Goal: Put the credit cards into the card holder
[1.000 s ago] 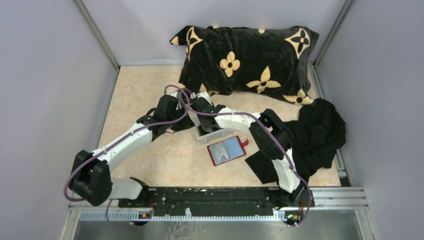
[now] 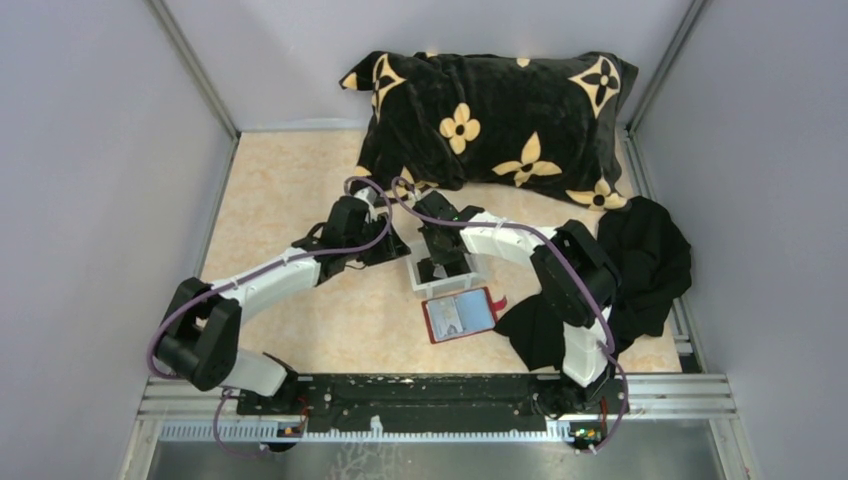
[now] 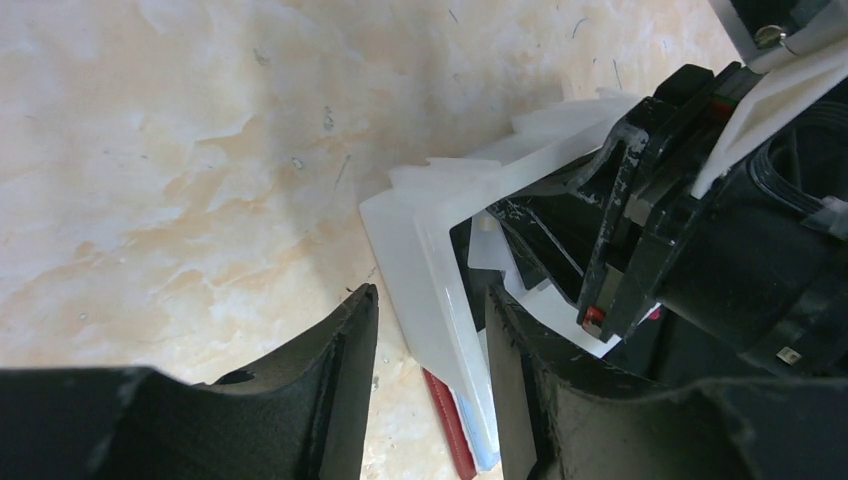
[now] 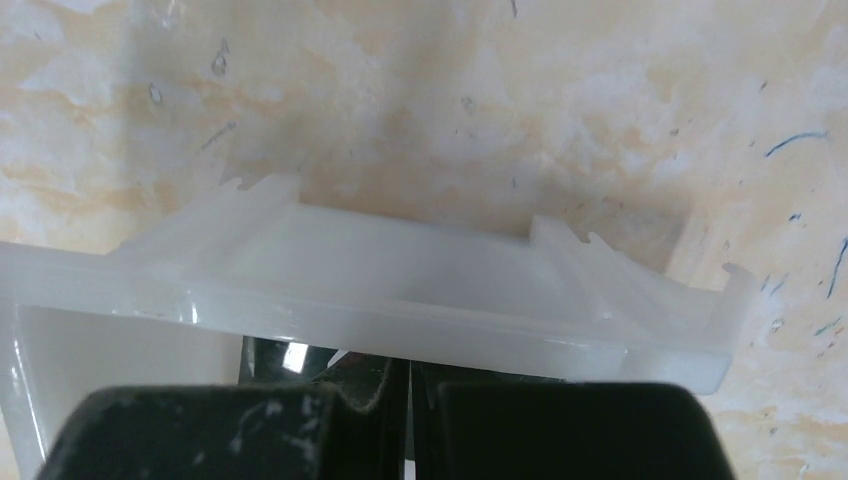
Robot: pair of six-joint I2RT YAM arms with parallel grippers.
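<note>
A white translucent box [image 2: 447, 286] stands in the middle of the table, with dark contents and a pale card-like piece [image 3: 490, 247] inside. In front of it the red-edged card holder [image 2: 475, 310] lies open, showing pale blue pockets. My left gripper is open at the box's left side; the box wall appears between its fingers, but I cannot tell whether they touch it. Over the box, my right gripper is shut, with its fingertips at the dark contents; nothing shows between them. The right arm hides part of the box.
A dark patterned pillow [image 2: 500, 120] fills the back of the table. Black cloth [image 2: 645, 265] lies at the right, reaching close to the card holder. The table's left side [image 2: 290, 190] is mostly bare.
Both arms have shifted right and slightly toward the front. The box has slid the same way, and the card holder has moved a little right.
</note>
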